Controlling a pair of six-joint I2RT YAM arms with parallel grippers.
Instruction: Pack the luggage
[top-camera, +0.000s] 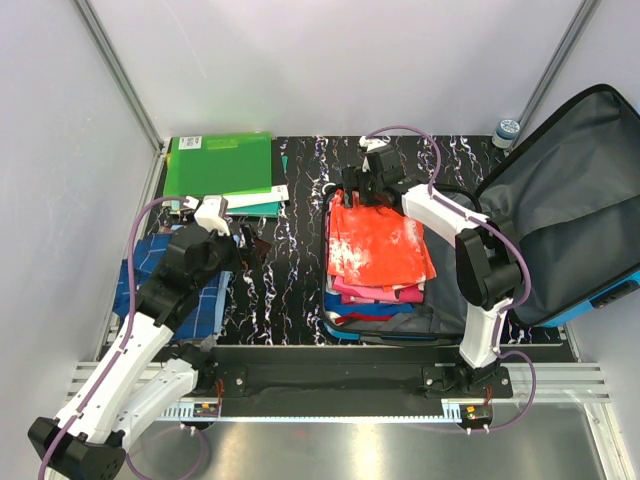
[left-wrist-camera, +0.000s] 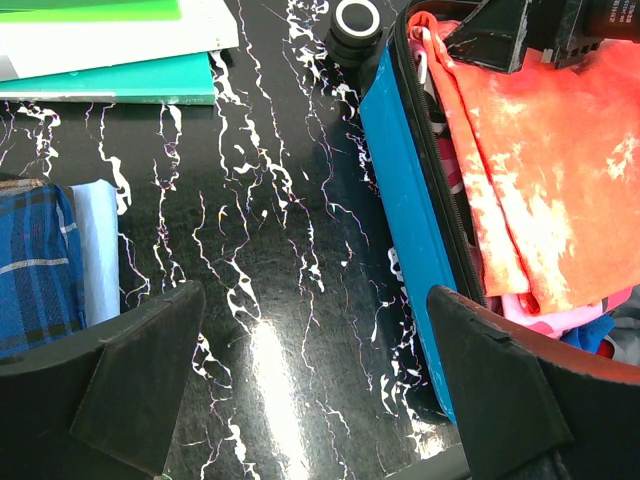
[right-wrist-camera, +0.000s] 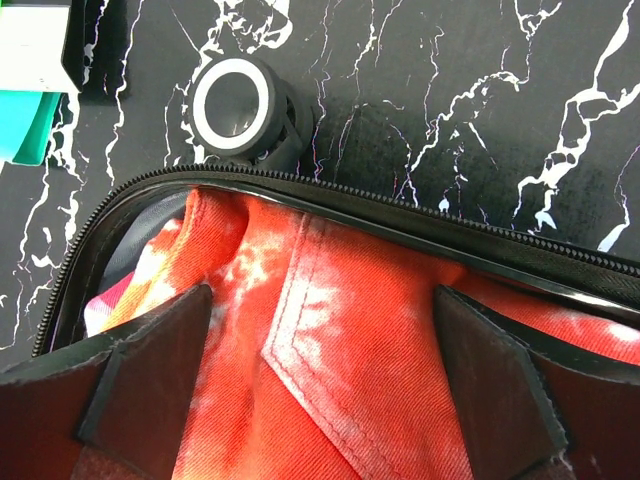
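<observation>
The open suitcase (top-camera: 440, 320) lies on the right of the dark table, its lid (top-camera: 570, 200) folded back to the right. Inside, a folded orange cloth (top-camera: 380, 250) tops a stack with a pink cloth (top-camera: 385, 294) and a blue cloth (top-camera: 365, 308) below it. My right gripper (top-camera: 355, 188) is open over the cloth's far edge; in the right wrist view orange fabric (right-wrist-camera: 340, 330) shows between the spread fingers, next to the zipper rim. At the left, my left gripper (top-camera: 253, 248) is open over bare tabletop, nothing between its fingers. Blue plaid cloth (top-camera: 150, 260) lies beneath the left arm.
Green folders (top-camera: 220, 165) and white and teal sheets lie at the back left. A small jar (top-camera: 506, 132) stands at the back right corner. A suitcase wheel (right-wrist-camera: 237, 105) juts past the far rim. Bare marbled table (top-camera: 290, 270) separates the plaid cloth from the suitcase.
</observation>
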